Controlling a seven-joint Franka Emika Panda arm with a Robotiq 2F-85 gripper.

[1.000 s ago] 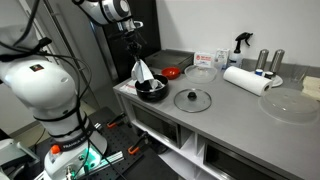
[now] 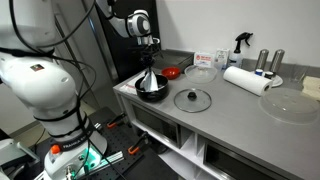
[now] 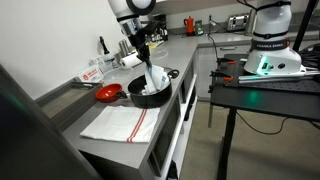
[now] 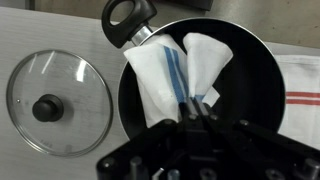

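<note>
A white cloth with blue stripes (image 4: 160,78) is pinched at its top in my gripper, which is shut on it. The cloth hangs down into a black pan (image 4: 250,105), its folds spreading toward the handle side. In exterior view 2 the same cloth (image 3: 156,80) drops from the gripper (image 3: 149,63) into the pan (image 3: 150,100), with part of it toward the far rim. Exterior view 1 has the gripper (image 2: 150,70) just above the pan (image 2: 155,97). My fingertips are mostly hidden by the cloth and the dark gripper body.
A glass lid (image 4: 78,105) lies beside the pan. Another white towel with red stripes (image 3: 122,122) lies flat on the counter's other side. A red bowl (image 2: 171,73), a clear container (image 2: 201,74) and a paper roll (image 2: 246,80) stand farther back. Counter right of the lid has a clear round plastic lid and a paper roll on it.
My gripper has moved rightward and lower with the cloth, from the pan's left side to above its middle. More of the cloth now sits inside the pan.
</note>
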